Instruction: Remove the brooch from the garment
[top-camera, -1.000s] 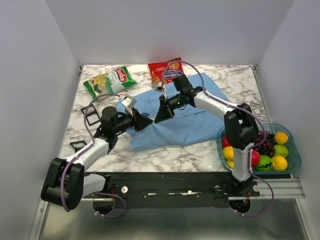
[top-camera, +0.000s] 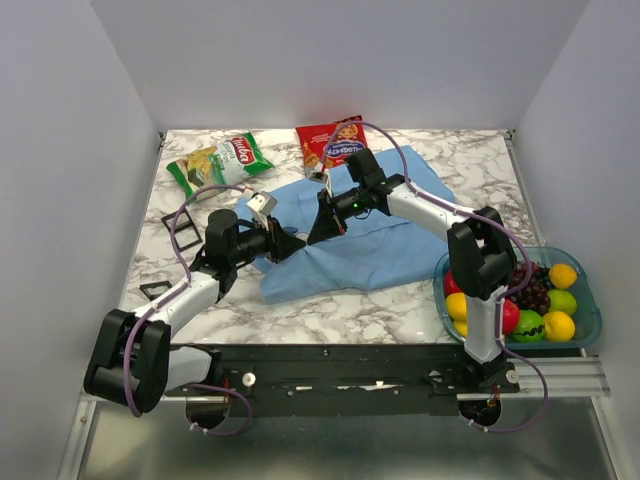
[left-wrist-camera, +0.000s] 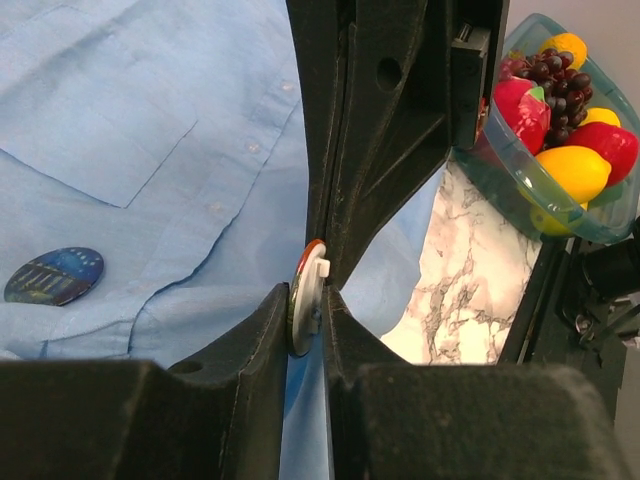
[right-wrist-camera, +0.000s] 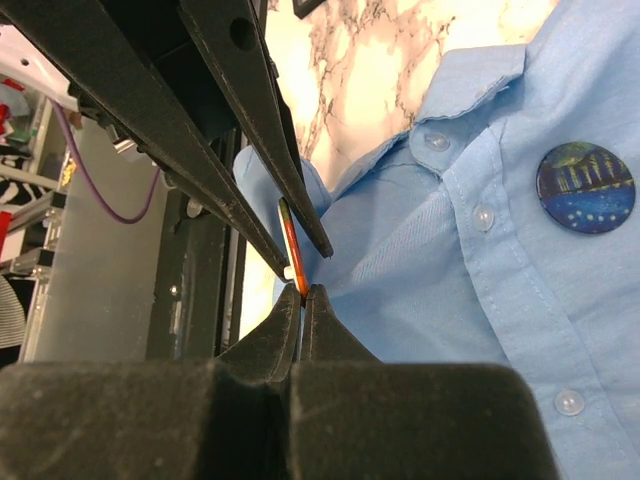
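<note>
A blue button shirt (top-camera: 350, 262) lies spread on the table. One round dark brooch (right-wrist-camera: 586, 187) with a night-city picture rests on its front, clear of both grippers. A second thin disc-shaped brooch (left-wrist-camera: 306, 298), white-backed with a reddish edge, is seen edge-on between the two grippers. My right gripper is shut on its rim. Around the same disc stand the fingers of my left gripper, part open, with a visible gap beside the disc in the right wrist view. Whether the disc's pin still catches cloth cannot be seen.
A teal bowl of toy fruit (top-camera: 590, 318) stands at the right front. Behind the shirt lie a green snack bag (top-camera: 232, 160) and a red one (top-camera: 318, 140). Dark square frames (top-camera: 183, 230) sit at the left. Bare marble (top-camera: 380, 320) shows in front.
The left arm has shifted very slightly, its gripper staying beside the right fingertips. The right arm and the shirt look unchanged.
</note>
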